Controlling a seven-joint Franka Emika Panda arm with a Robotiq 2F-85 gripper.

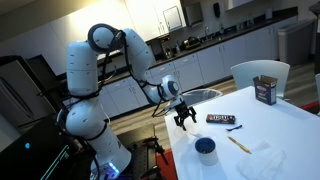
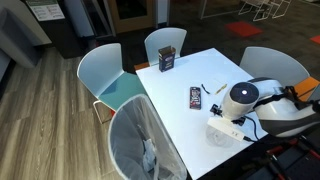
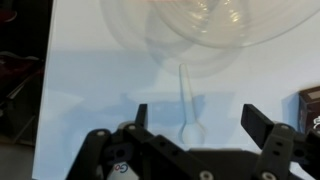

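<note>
In the wrist view my gripper is open, its two black fingers wide apart. A pale, spoon-like utensil lies on the white table in the gap between them, with its wider end toward the hand. Nothing is held. In exterior view 1 the gripper points down above the table's far-left part; the pale utensil is too faint to make out there. A clear round bowl stands beyond the utensil, cut off by the upper edge of the wrist view.
On the table are a dark-blue cup, a dark rectangular pack, a blue utensil and an orange stick. Farther back stands a dark box. A grey bin sits beside the table. Its far part is mostly clear.
</note>
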